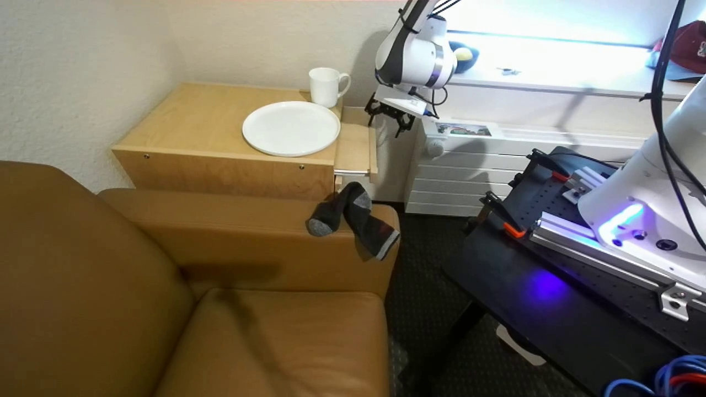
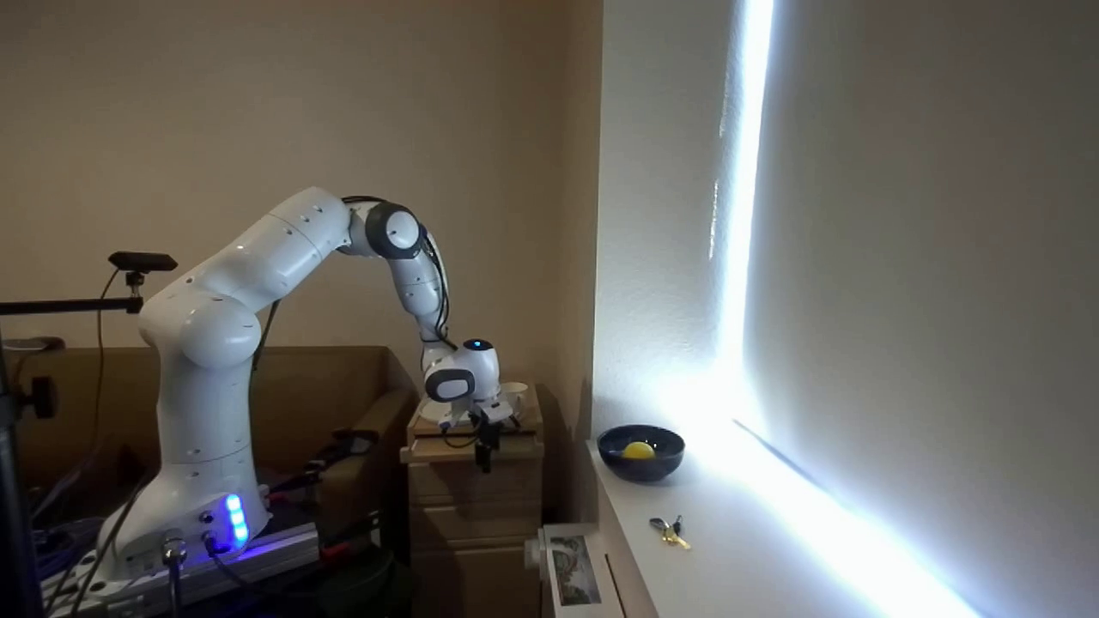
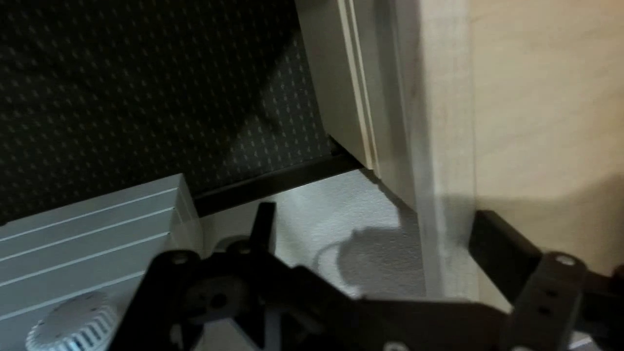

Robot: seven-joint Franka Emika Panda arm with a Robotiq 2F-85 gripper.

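Note:
The top drawer [image 1: 354, 135] of the light wooden cabinet [image 1: 218, 119] stands pulled out, and what shows of its inside is bare. My gripper [image 1: 388, 125] hangs at the drawer's front, its fingers wide apart. In the wrist view, the gripper straddles the drawer's front panel [image 3: 450, 134]. The right finger [image 3: 503, 251] is on the drawer's inner side, close against the panel or touching it; the left finger [image 3: 266, 225] is outside with a clear gap.
A white plate [image 1: 291, 129] and white mug [image 1: 324, 87] stand on the cabinet. Dark socks [image 1: 360, 215] lie on the sofa arm [image 1: 265, 221]. The radiator [image 1: 456, 175] is close to the right; a bowl [image 2: 640, 469] and keys [image 2: 671, 531] sit on the windowsill.

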